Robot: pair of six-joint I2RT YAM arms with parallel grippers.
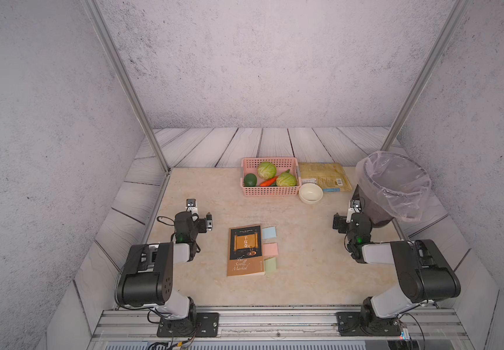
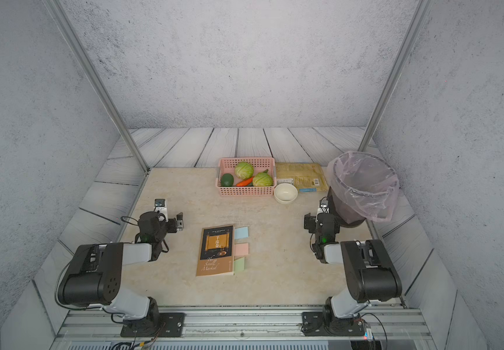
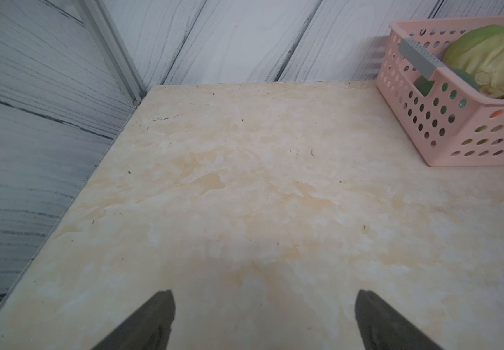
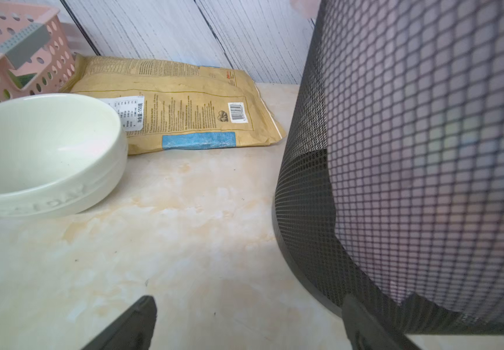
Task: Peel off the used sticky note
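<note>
A book with a dark and brown cover lies flat near the table's front middle. Along its right edge stick out three sticky notes: a blue note at the top, a pink note in the middle and a green note at the bottom. To the left of the book, my left gripper stands open and empty, facing bare table. My right gripper, well right of the notes and close to the bin, is likewise open, with nothing between its fingers. Neither wrist view shows the book or notes.
A mesh bin with a pale liner stands at the right edge, close to my right gripper. Farther back are a pink vegetable basket, a white bowl and a brown packet. Table around the book is clear.
</note>
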